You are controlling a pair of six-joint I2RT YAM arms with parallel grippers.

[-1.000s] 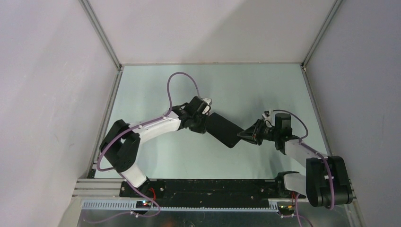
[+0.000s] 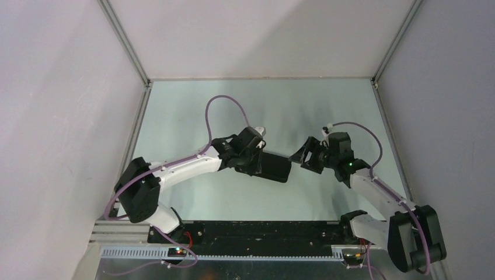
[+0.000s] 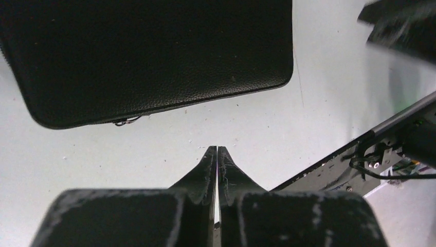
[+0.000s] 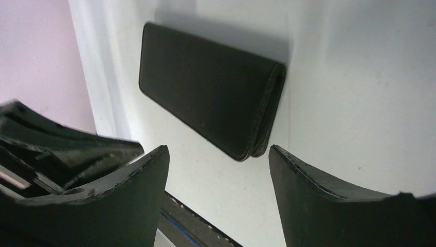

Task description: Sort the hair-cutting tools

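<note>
A black leather zippered case (image 2: pixel 274 167) lies closed on the white table, with a zip pull on its edge in the left wrist view (image 3: pixel 127 120). My left gripper (image 2: pixel 254 166) is over the case's left part in the top view; in its wrist view the fingertips (image 3: pixel 210 157) are almost together just off the zip edge, nothing visible between them. My right gripper (image 2: pixel 299 160) stands open beside the case's right end; in the right wrist view the case (image 4: pixel 205 82) lies ahead of its spread fingers. No tools are visible outside the case.
The table (image 2: pixel 257 105) is otherwise clear. Side walls and a back wall enclose it, and a dark rail (image 2: pixel 262 236) runs along the front edge, also near the left gripper in its wrist view.
The case has turned to lie less diagonally than a second ago. My right gripper has pulled away from its end; the left gripper has shifted down and over it in the top view.
</note>
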